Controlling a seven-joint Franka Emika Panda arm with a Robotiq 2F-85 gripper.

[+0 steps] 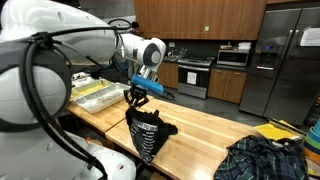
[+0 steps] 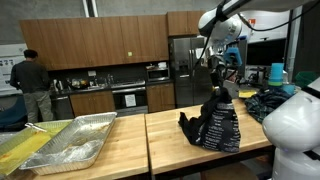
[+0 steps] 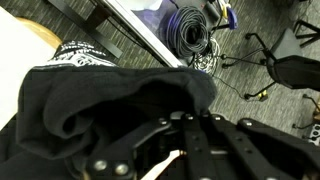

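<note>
A black cloth with some white patterned areas [image 1: 148, 135] hangs from my gripper [image 1: 137, 97], part of it trailing on the wooden table. In exterior view 2 the same cloth [image 2: 215, 122] drapes down at the table's edge beneath the gripper [image 2: 218, 88]. Close up in the wrist view, a bunched fold of the black cloth [image 3: 110, 95] reaches to the gripper, which is shut on it. The fingertips are mostly hidden by the fabric there.
A dark plaid cloth heap [image 1: 262, 160] lies on the table's right side, with a yellow item [image 1: 278, 130] behind it. Foil trays [image 2: 75, 140] stand at the opposite end. The table's middle [image 2: 175, 135] is partly covered by the black cloth. Cables [image 3: 190, 32] lie on the floor below.
</note>
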